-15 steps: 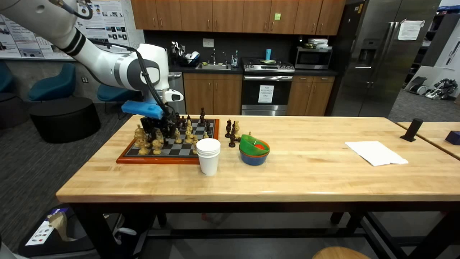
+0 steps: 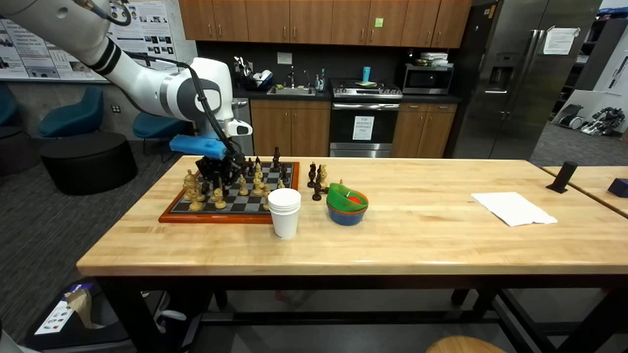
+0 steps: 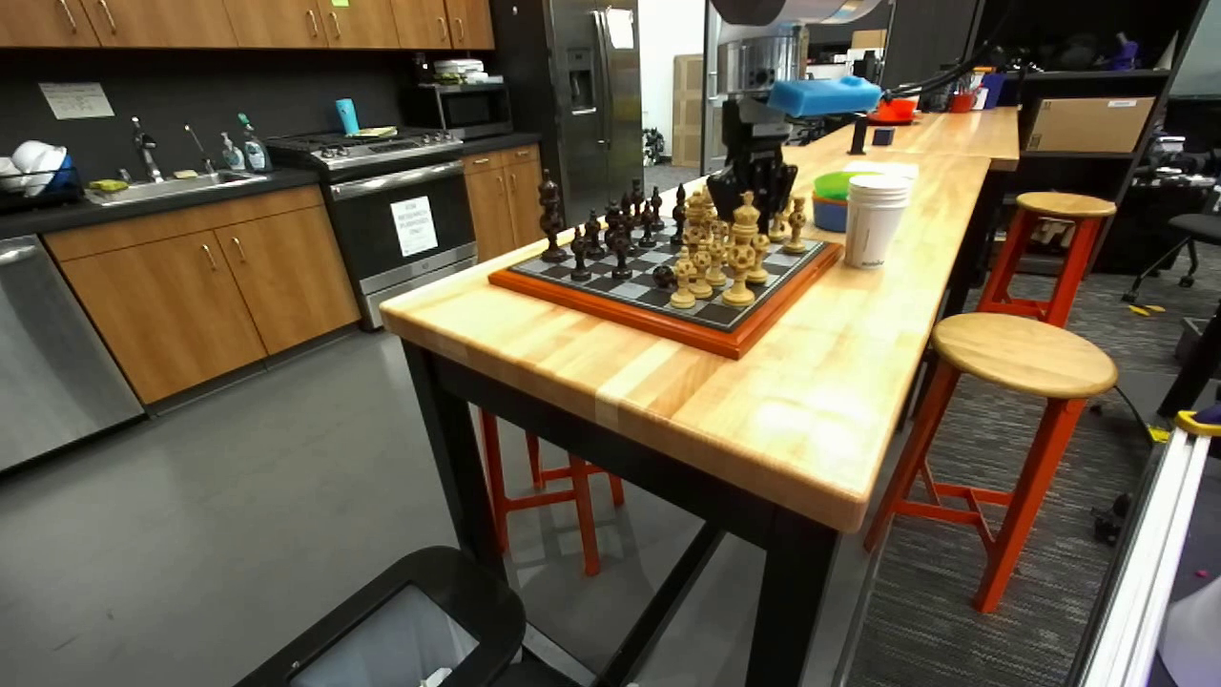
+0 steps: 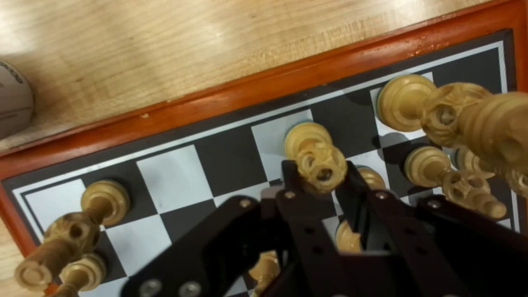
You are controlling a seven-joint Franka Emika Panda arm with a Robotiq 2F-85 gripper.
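Note:
My gripper is shut on a light wooden chess piece (image 4: 307,137) with a carved openwork head, one dark finger on each side of the head. Its base shows over a pale square of the row along the board's edge; whether it touches the square I cannot tell. In exterior view 1 the gripper (image 2: 219,176) is over the left part of the chessboard (image 2: 235,218), and the held piece (image 2: 220,201) appears upright just below it. From exterior view 2, the gripper (image 3: 755,189) stands behind several light pieces, which partly hide it.
Tall light pieces crowd close on one side, including a large one (image 4: 403,101); another light piece (image 4: 105,203) stands farther off. White stacked cups (image 2: 285,214) and nested bowls (image 2: 346,216) sit right of the board. The table's right half is mostly clear, bar a white sheet (image 2: 513,209).
The arm and gripper have shifted slightly to the right in exterior view 1. The light piece at the gripper has moved a little to the right too.

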